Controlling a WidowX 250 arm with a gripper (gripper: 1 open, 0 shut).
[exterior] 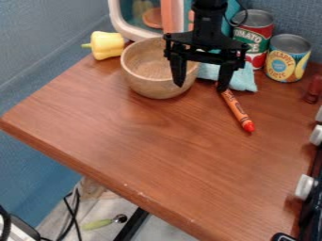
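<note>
The black gripper (201, 75) hangs over the back of the wooden table, fingers apart and pointing down, one near the right side of a tan bowl (149, 77), the other above a light blue cloth (244, 78). Nothing shows between the fingers. An orange-red crayon (236, 109) lies diagonally on the table right of the bowl, partly under the gripper's right finger in view.
A yellow pepper-like object (105, 44) sits at the back left. Two cans (287, 62) and a small red bottle (313, 89) stand at the back right. The front and left of the tabletop (138, 151) are otherwise clear.
</note>
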